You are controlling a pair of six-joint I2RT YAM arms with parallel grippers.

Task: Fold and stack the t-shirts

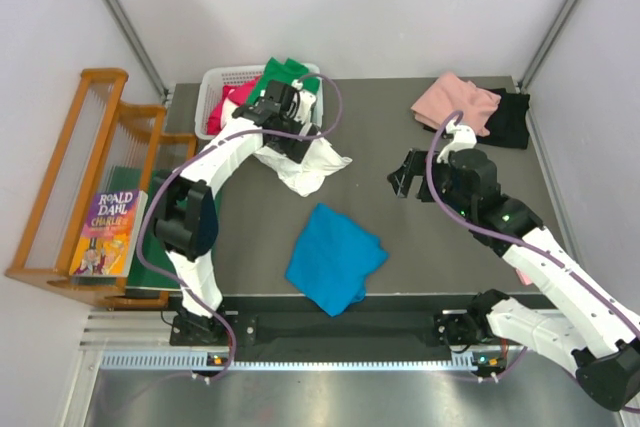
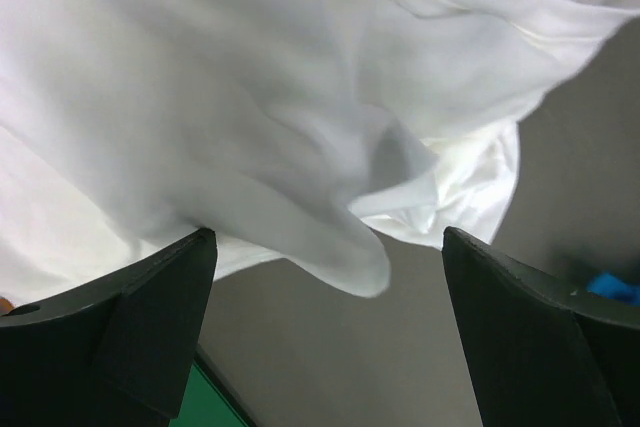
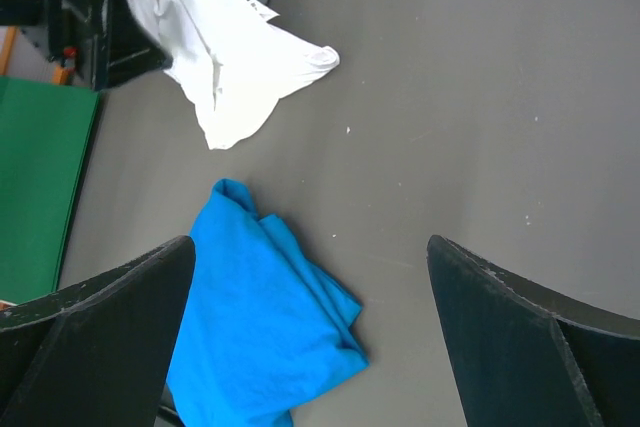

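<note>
A blue shirt (image 1: 336,258) lies rumpled and partly spread on the front middle of the table; the right wrist view also has this blue cloth (image 3: 255,317). A white shirt (image 1: 312,169) hangs out of the basket onto the table, and it fills much of the left wrist view as white cloth (image 2: 300,117). Over that white cloth, at the basket's front, is my left gripper (image 1: 298,147), open, its fingers apart. My right gripper (image 1: 408,182) stands open above bare table, right of the blue shirt. At the back right, a pink shirt (image 1: 454,104) rests on a black one (image 1: 508,121).
The white basket (image 1: 212,87) at the back left also holds green (image 1: 284,73) and red cloth (image 1: 216,119). A wooden rack (image 1: 62,162), a book (image 1: 104,233) and a green board (image 1: 205,237) occupy the left. The table between the blue and pink shirts is bare.
</note>
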